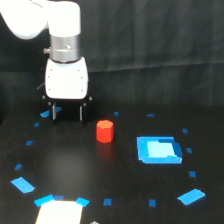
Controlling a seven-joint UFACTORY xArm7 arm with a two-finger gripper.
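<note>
A red block [105,131], hexagonal from this side, rests on the black table near the middle of the camera view. Up and to its left, my gripper [68,112] points down with its two dark fingers spread apart. Nothing shows between them, and the gripper is clear of the block. On the right lies a blue square [142,152] with a pale, whitish patch [160,150] at its centre; whether it is a shallow tray or flat on the table I cannot tell.
Blue tape strips [22,185] and small blue marks are scattered over the table. A bright white object [60,212] is cut off by the bottom edge. Between the red block and the blue square the surface is clear.
</note>
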